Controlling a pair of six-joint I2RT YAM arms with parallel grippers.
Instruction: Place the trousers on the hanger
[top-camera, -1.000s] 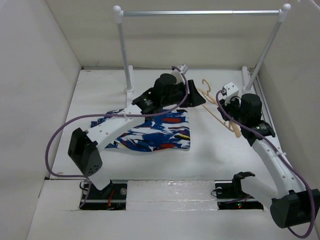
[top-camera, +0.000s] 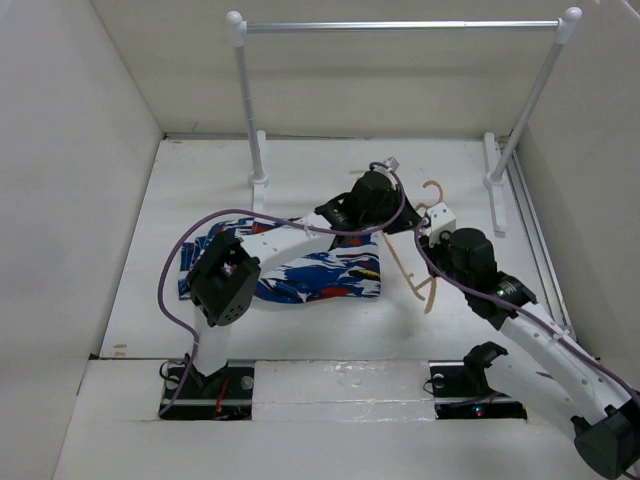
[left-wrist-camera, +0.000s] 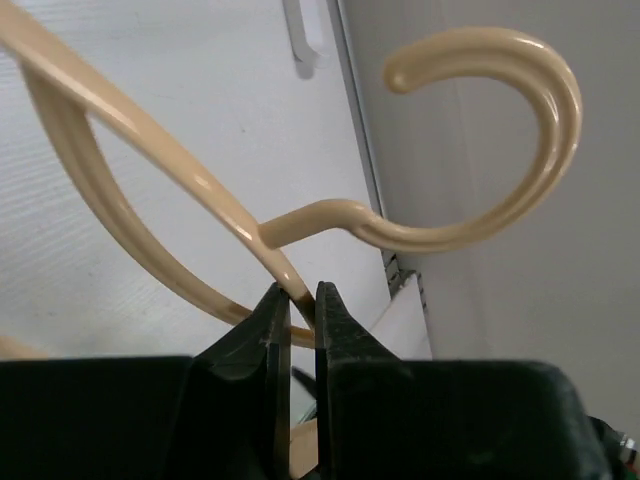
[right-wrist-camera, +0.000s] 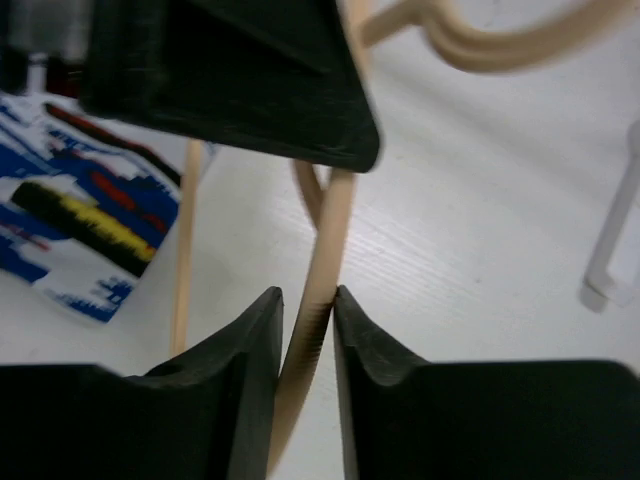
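The light wooden hanger (top-camera: 403, 268) is held up at the right of the trousers, its hook (top-camera: 436, 186) showing behind the two grippers. In the left wrist view, my left gripper is shut on the hanger's bar (left-wrist-camera: 190, 170) close to the base of the hook. My right gripper has its fingers part open on either side of the hanger's bar (right-wrist-camera: 325, 250), just below the left gripper's black finger (right-wrist-camera: 340, 130). Blue, white and red patterned trousers (top-camera: 318, 280) lie flat on the table, partly covered by the left arm.
A white rack with a metal rail (top-camera: 400, 26) spans the back, its feet, such as the right one (top-camera: 495, 185), resting on the table. Both arms meet closely above the table's right half. Bare table (top-camera: 330, 330) lies in front of the trousers.
My left gripper has moved right, close to the right gripper, which has shifted left. The hanger has turned to a steeper angle, and the right gripper's fingers now stand apart around its bar.
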